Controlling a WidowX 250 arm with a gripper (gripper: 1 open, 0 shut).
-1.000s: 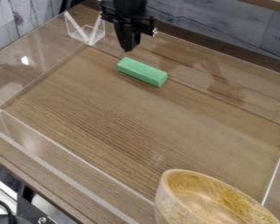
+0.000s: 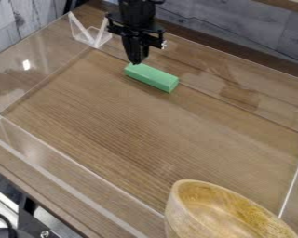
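Note:
My gripper (image 2: 134, 46) is a dark shape at the top centre of the camera view, pointing down above and behind a green block (image 2: 152, 78). The block lies flat on the wooden tabletop (image 2: 133, 139), apart from the gripper. Whether the fingers are open or shut is too small to tell.
A large yellow bowl (image 2: 219, 209) sits at the bottom right. The wooden surface between bowl and block is clear. The table's left edge runs near the lower left, with dark cables beyond it. Clear plastic pieces lie at the upper left.
The gripper has come slightly forward and down, nearer the green block. The block and bowl look unmoved.

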